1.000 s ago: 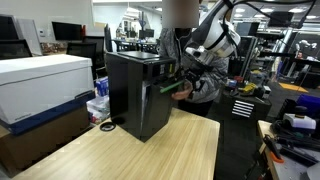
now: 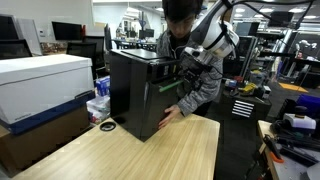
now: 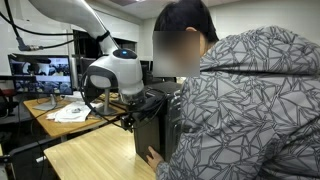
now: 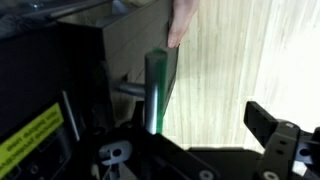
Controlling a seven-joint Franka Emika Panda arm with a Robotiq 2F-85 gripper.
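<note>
A dark cabinet (image 2: 142, 96) stands on the wooden table, with a green handle bar (image 2: 171, 85) across its front. In the wrist view the green handle (image 4: 156, 88) runs lengthwise, on a metal post at the cabinet's dark front. My gripper is open. One black finger (image 4: 268, 128) is out over the bare table; the other side of the fingers is at the handle's near end, and whether they touch cannot be told. Nothing is held. In exterior view 2 the handle is hidden by the arm and a person.
A person leans over behind the cabinet, one hand (image 2: 172, 116) low against its front, close to my gripper's workspace. White boxes (image 2: 45, 90) stand to the left, and a black ring (image 2: 108, 126) lies on the table. The table's front is clear.
The person's hand has gone from beside the handle down to the cabinet's lower front, and their head has dipped into view. My arm shows little movement.
</note>
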